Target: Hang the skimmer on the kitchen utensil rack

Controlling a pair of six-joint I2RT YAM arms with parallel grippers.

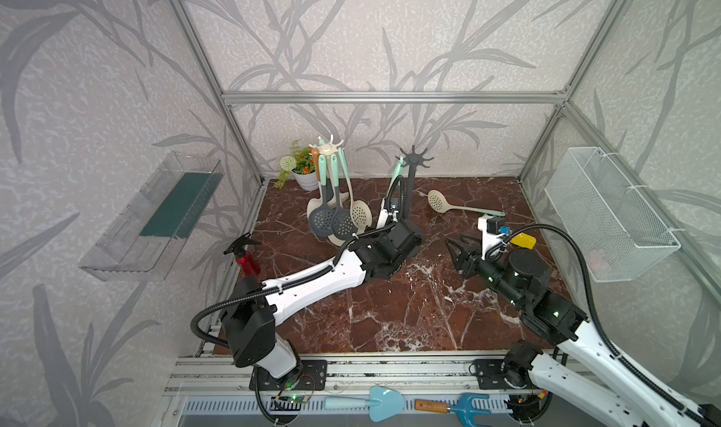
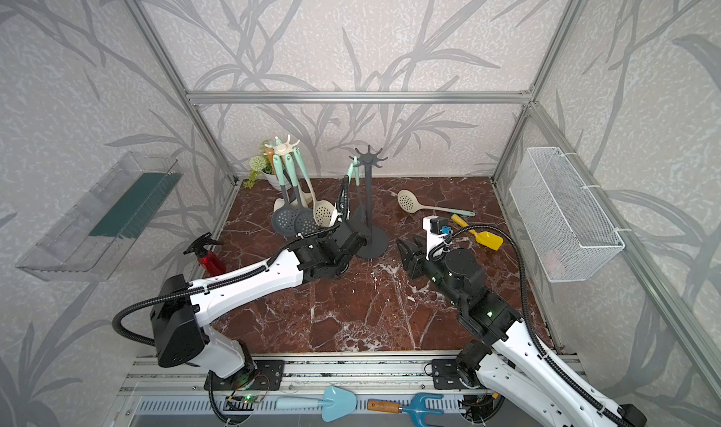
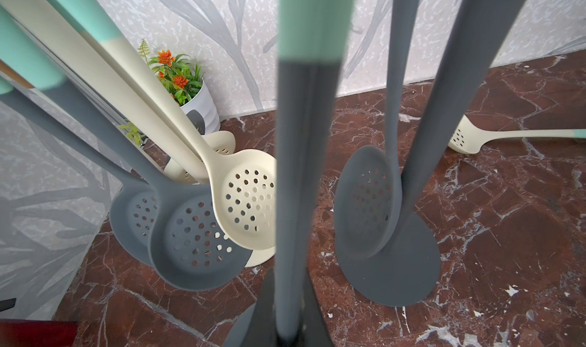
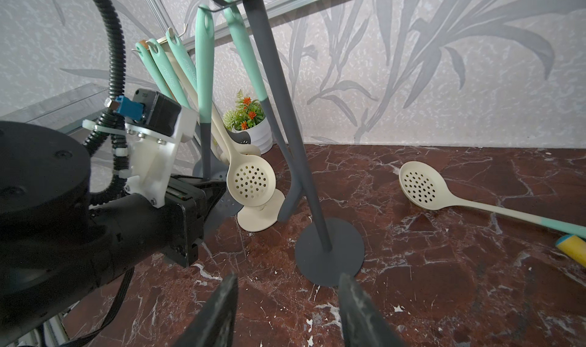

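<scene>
My left gripper is shut on the grey shaft of a skimmer (image 3: pixel 299 164) with a mint-green handle. This skimmer stands nearly upright; its head is mostly hidden. In the right wrist view its handle (image 4: pixel 205 60) has its top end at a hook arm of the dark grey rack (image 4: pixel 277 72); whether the hook is through its hole I cannot tell. Another grey utensil (image 4: pixel 250 72) hangs on that rack beside the post. My right gripper stands open and empty, in front of the rack's round base.
A cream rack (image 1: pixel 330 147) with several utensils stands to the left, before a flowerpot (image 1: pixel 306 179). A cream skimmer (image 1: pixel 443 203) lies at the back right near a yellow scoop (image 2: pixel 488 239). The front of the table is clear.
</scene>
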